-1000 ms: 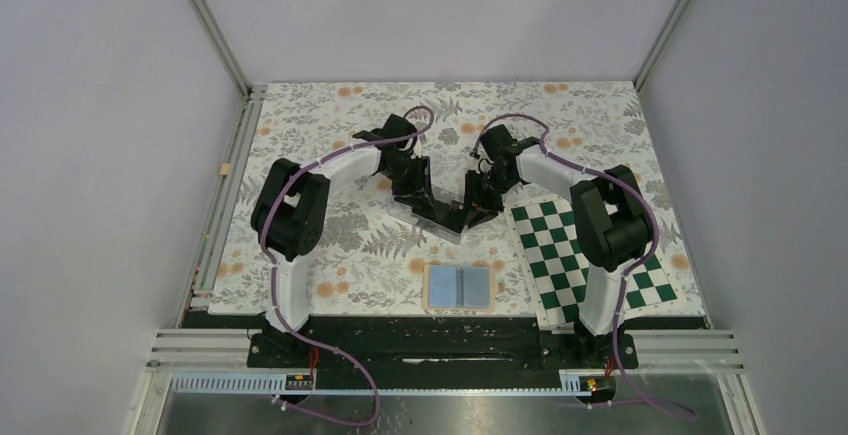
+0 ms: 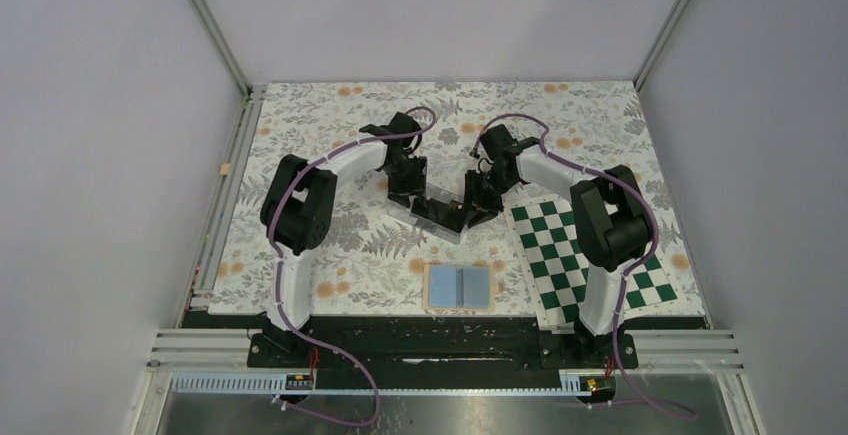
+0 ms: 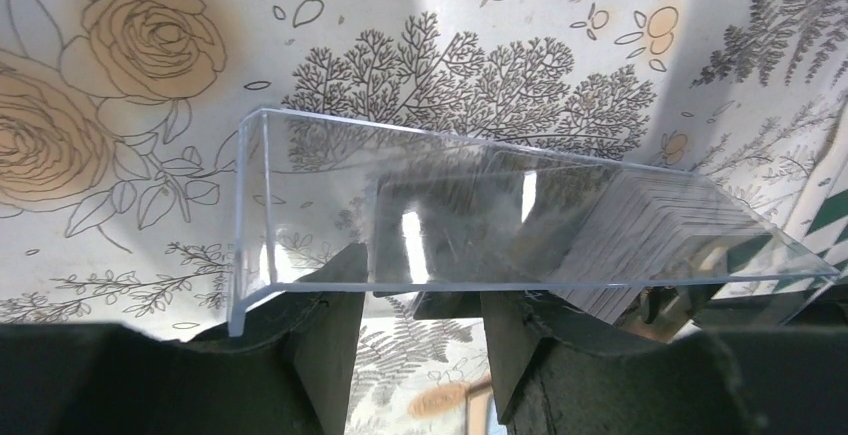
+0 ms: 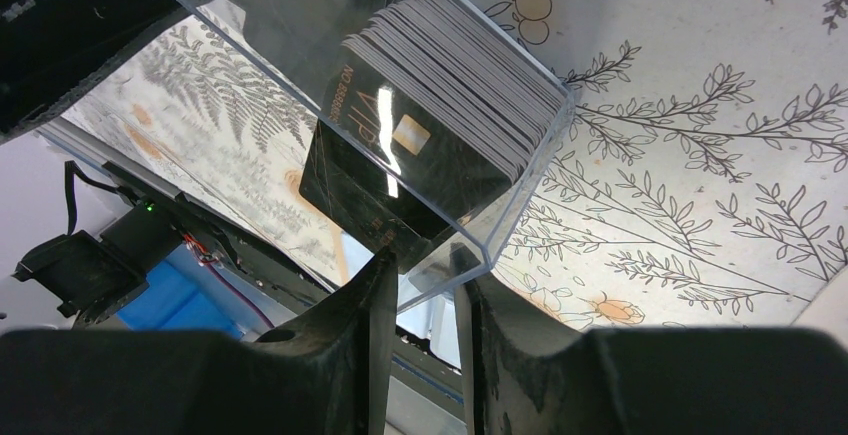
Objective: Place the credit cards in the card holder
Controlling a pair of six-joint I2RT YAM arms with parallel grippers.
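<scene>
The clear card holder (image 2: 398, 214) lies slanted on the patterned cloth between my grippers. In the right wrist view a stack of black cards (image 4: 430, 145) with pale edges leans inside its right end, and a gold print faces out. A dark card (image 3: 445, 220) shows through the clear wall toward the left end. My left gripper (image 2: 410, 199) is at the holder's left part, open, with a dark edge visible beyond its fingers (image 3: 330, 355). At the right end, my right gripper has its fingertips beside the holder's corner, with a narrow gap between them.
A light-framed tray with blue panels (image 2: 460, 287) lies at the front of the table. A green and white checkered board (image 2: 560, 265) is at the right, under the right arm. Cloth at the back and left is clear.
My left arm has shifted: its gripper has moved slightly to the left at the holder's left end. The right arm and holder look still in the top view.
</scene>
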